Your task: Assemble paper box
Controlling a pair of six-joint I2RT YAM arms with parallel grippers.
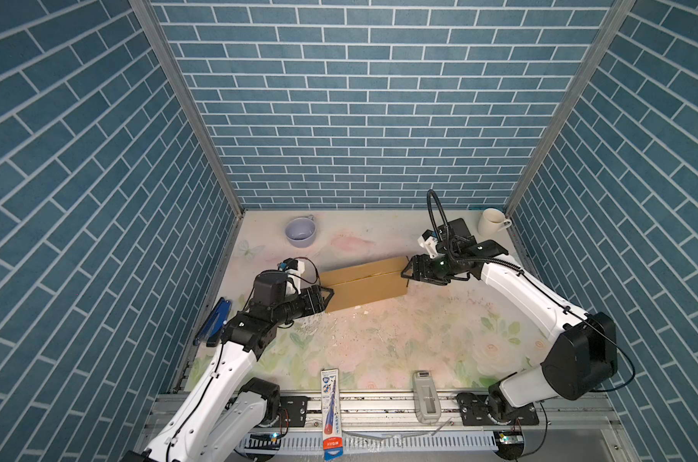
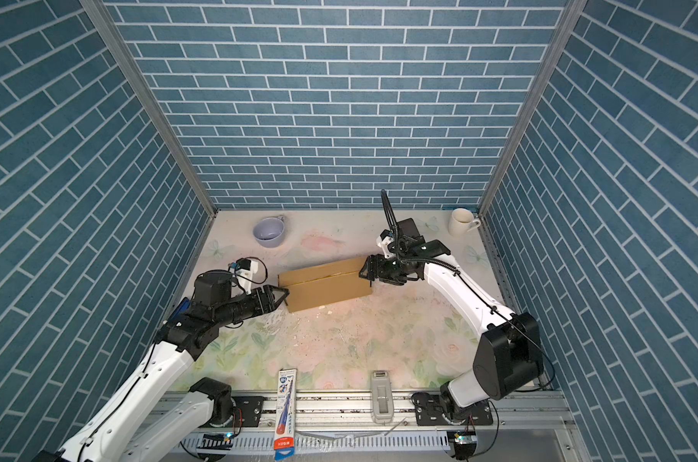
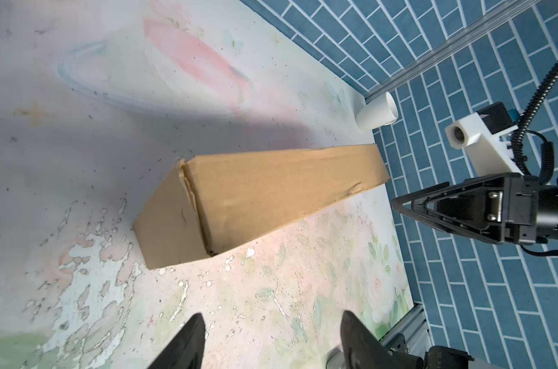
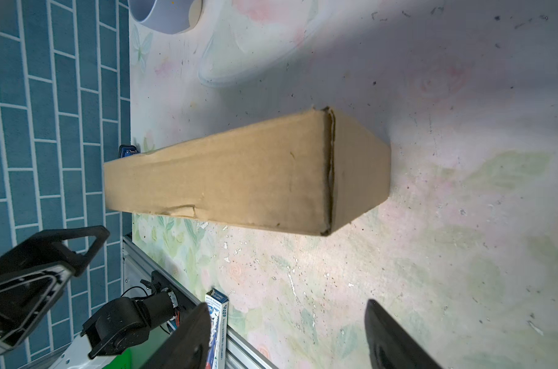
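Note:
The brown paper box (image 1: pixel 368 292) lies on the table with its long top closed over; a small crease marks one long edge in both wrist views. Off its left end is my left gripper, fingers spread with only table showing between them; the box end (image 3: pixel 171 224) sits ahead of them, untouched. At the opposite end, my right gripper stands open and empty, with the box's right end (image 4: pixel 359 172) ahead of its fingers. In the top views both grippers overlap the box's ends, though the wrist views show a gap.
A lilac cup (image 1: pixel 300 231) stands at the back left, a white mug (image 1: pixel 493 222) at the back right. Blue objects (image 1: pixel 212 322) lie by the left wall. A packaged pen (image 1: pixel 330 412) and grey device (image 1: pixel 426 396) lie at the front edge. The table's front middle is clear.

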